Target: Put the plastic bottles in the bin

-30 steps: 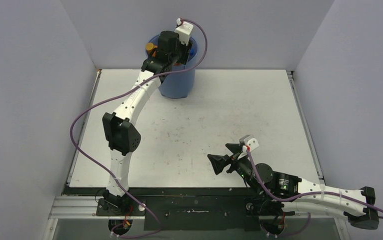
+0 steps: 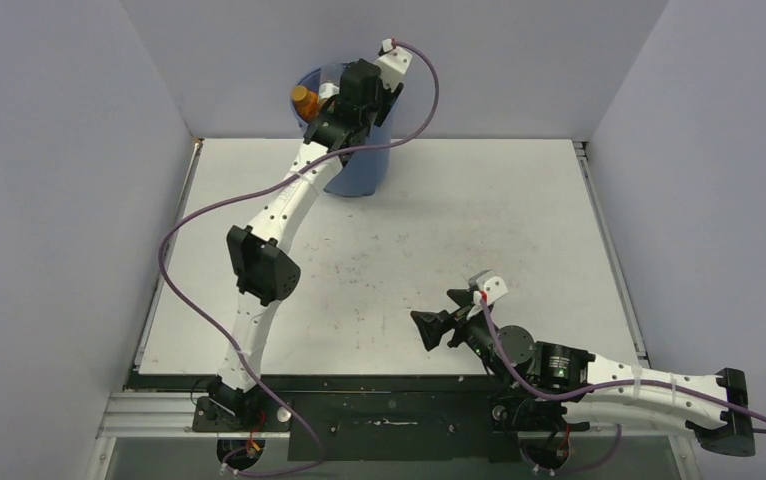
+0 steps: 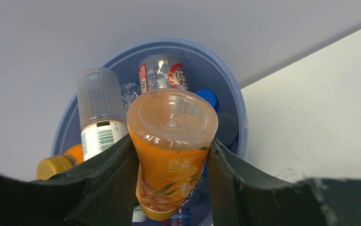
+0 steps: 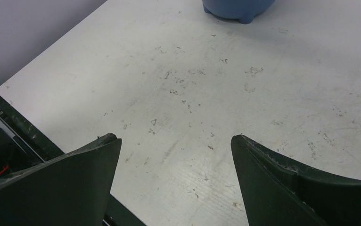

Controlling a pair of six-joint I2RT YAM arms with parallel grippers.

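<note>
My left gripper (image 2: 384, 95) is over the blue bin (image 2: 357, 170) at the back of the table, shut on an orange plastic bottle (image 3: 171, 155), seen large in the left wrist view above the bin's mouth. Beneath it in the bin lie a clear bottle with a white label (image 3: 98, 99), a clear bottle with a red label (image 3: 159, 70), a bottle with an orange cap (image 3: 53, 167) and several others, partly hidden. My right gripper (image 2: 444, 315) stands open over the front right of the table, nothing between its fingers.
The white table (image 2: 479, 210) is clear apart from the bin, with free room across its middle and right. Grey walls enclose it at the back and both sides.
My left arm has shifted slightly to the right over the bin, showing more of the bin's left part from above. The right arm has moved very slightly left.
</note>
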